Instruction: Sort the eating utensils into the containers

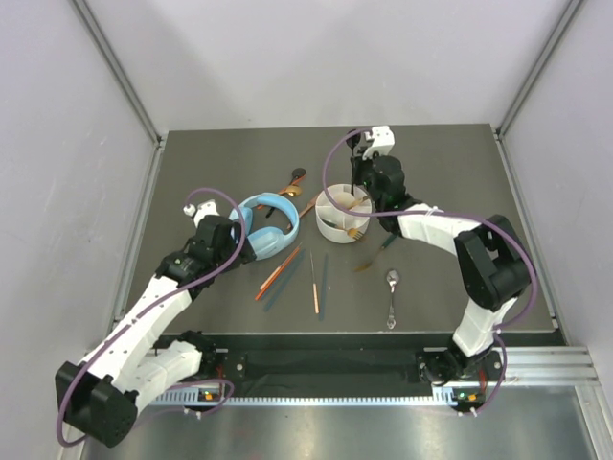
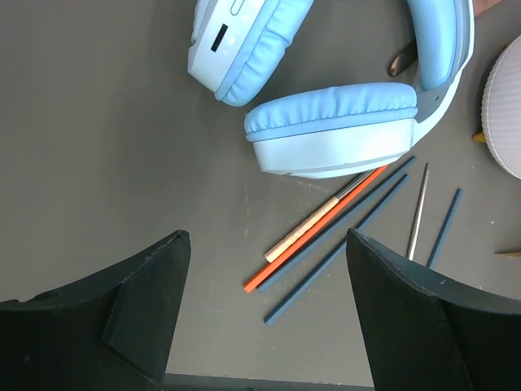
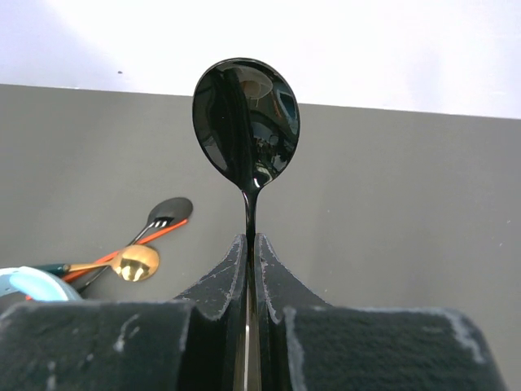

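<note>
My right gripper is shut on the thin handle of a black spoon (image 3: 248, 122), whose bowl points up. In the top view this hand hovers over the back edge of the white round divided container (image 1: 328, 230). A gold-tipped utensil (image 1: 354, 233) rests in that container; the spoon's lower end is hard to make out. My left gripper is open and empty, above the table beside the blue headphones. A silver spoon (image 1: 392, 287) lies at front right, and a dark-handled gold utensil (image 1: 375, 252) lies right of the container.
Blue headphones (image 1: 267, 240) lie left of the container. Behind them is a cluster with a black spoon (image 3: 172, 208) and a gold spoon (image 3: 136, 263). Orange and blue sticks (image 2: 326, 232) lie in front, with a thin brush (image 1: 314, 286) nearby. The table's back right is clear.
</note>
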